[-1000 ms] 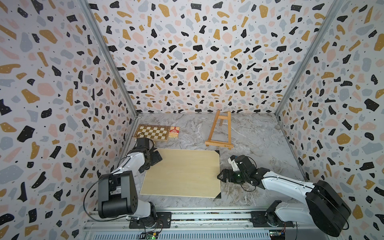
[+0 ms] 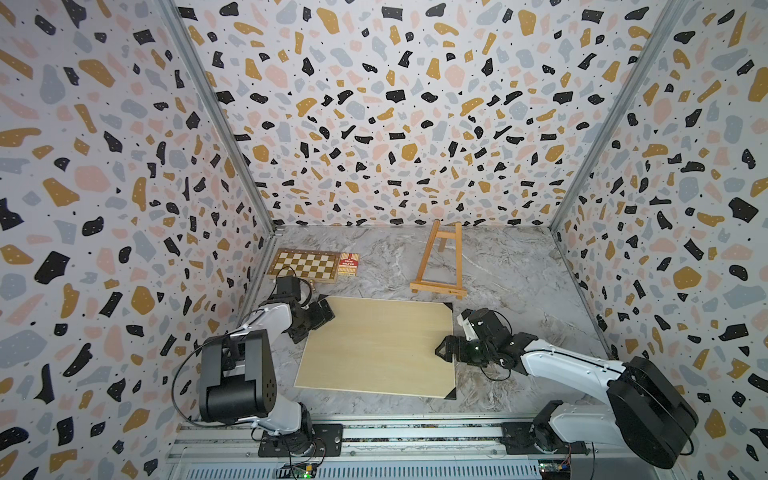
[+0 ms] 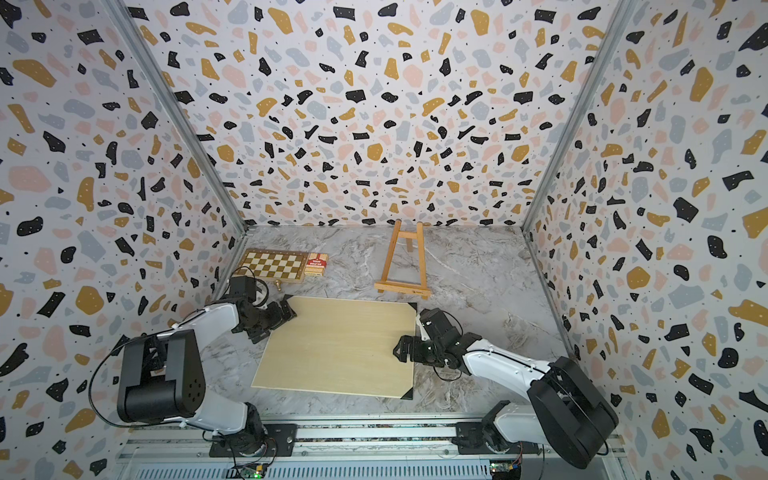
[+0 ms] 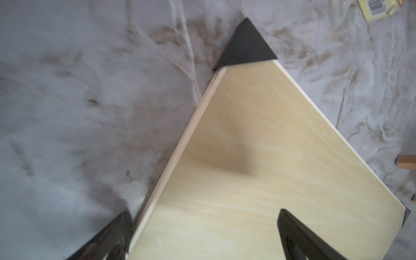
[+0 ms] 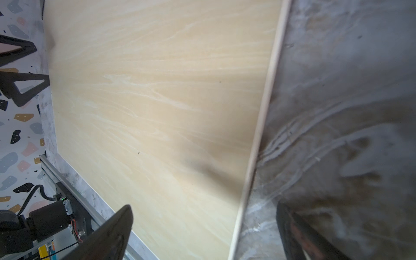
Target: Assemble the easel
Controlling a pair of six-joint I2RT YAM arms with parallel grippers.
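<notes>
A pale plywood board (image 2: 374, 346) with black corner caps lies flat on the marble table. Behind it, toward the right, stands a small wooden easel frame (image 2: 458, 260). My left gripper (image 2: 310, 321) is open over the board's left edge, near its back left corner cap (image 4: 244, 45); in the left wrist view its fingers straddle that edge, empty. My right gripper (image 2: 447, 349) is open over the board's right edge, that edge lying between its fingers in the right wrist view, nothing held.
A chessboard (image 2: 301, 264) and a red-and-yellow box (image 2: 348, 264) lie at the back left, with a small piece beside them. The table is otherwise clear to the right of the easel and along the back.
The board has shifted right, its right edge now under my right gripper. My left gripper has moved slightly right with it; the right arm is nearly still.
</notes>
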